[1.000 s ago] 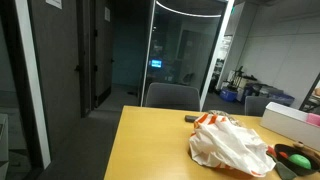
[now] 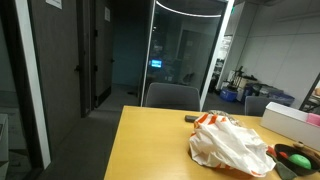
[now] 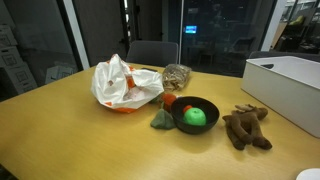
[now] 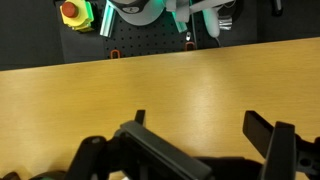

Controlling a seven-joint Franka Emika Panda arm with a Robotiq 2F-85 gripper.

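Note:
My gripper stands open over bare wooden table, with its black fingers spread wide and nothing between them. A crumpled white and orange bag lies on the table in exterior view 2. To its right is a black bowl holding a green apple and something red. A small red round thing and a grey-green item lie between bag and bowl. Right of the bowl rests a brown plush toy. The bag is also plain in exterior view 1.
A clear package sits behind the bowl. The long white box occupies the back right, and part of a white dish shows at the front right corner. The table's front left is clear. Chairs stand behind the table.

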